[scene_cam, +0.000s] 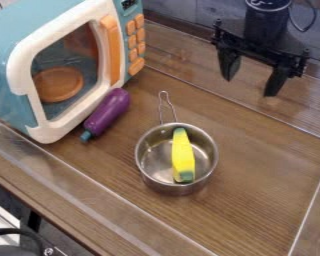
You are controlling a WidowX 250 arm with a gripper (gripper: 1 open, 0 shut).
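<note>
My black gripper (254, 68) hangs at the upper right over bare wood, its two fingers spread apart with nothing between them. A toy microwave (24, 55), teal and white with orange handle and buttons, stands at the left. A purple eggplant (108, 110) lies beside it. In the lower middle sits a steel pot (155, 166) with a wire handle, holding a yellow elongated toy (182, 152) with green tips.
The wooden counter (256, 190) is clear on the right and in the front. A wall (190, 12) runs along the back. The counter's edge crosses the lower left.
</note>
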